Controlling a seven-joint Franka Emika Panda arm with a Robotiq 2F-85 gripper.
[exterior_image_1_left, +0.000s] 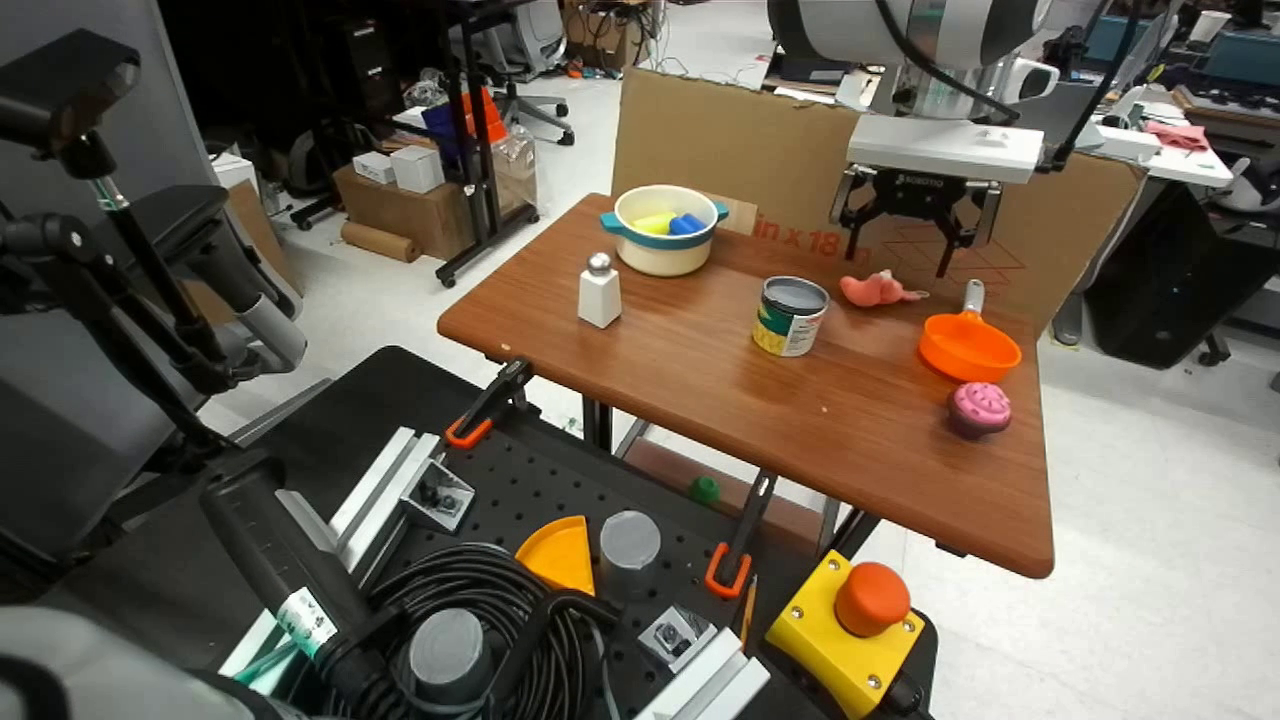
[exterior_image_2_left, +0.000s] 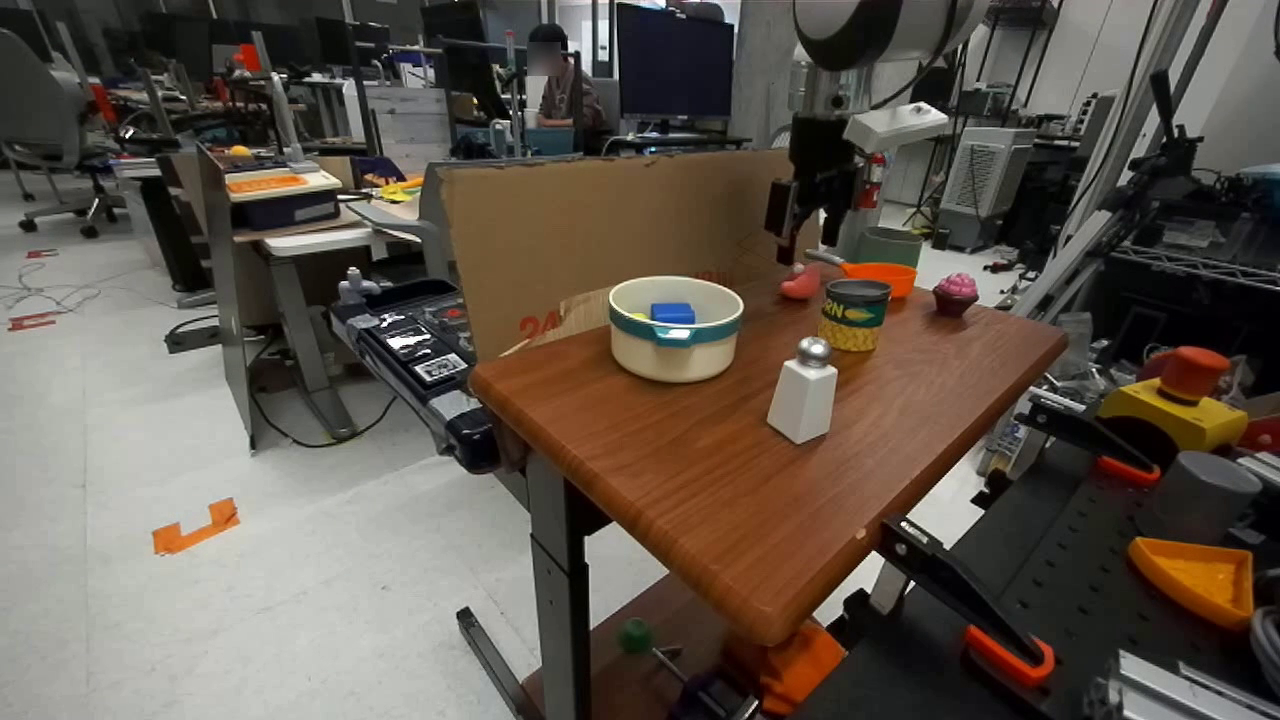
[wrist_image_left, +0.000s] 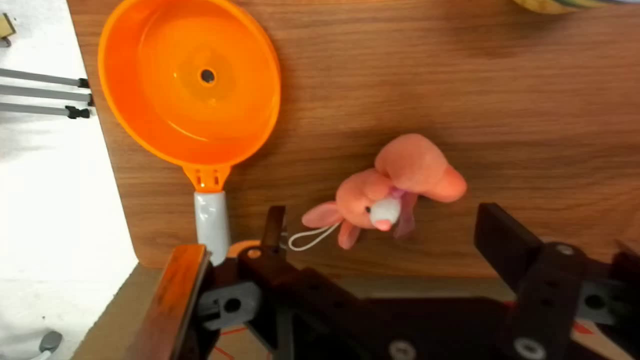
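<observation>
A small pink plush toy with a white loop lies on the wooden table, close to the cardboard at the back. My gripper is open above it, fingers wide apart and empty; in the wrist view the toy shows between and just ahead of the fingertips. From the first exterior view, the gripper hangs over the table's back edge, with the plush below it, apart from the fingers.
Near the plush are an orange pan, a cupcake toy and a corn can. Farther left stand a white shaker and a cream pot holding yellow and blue things. A cardboard sheet walls the back. The table's front middle is clear.
</observation>
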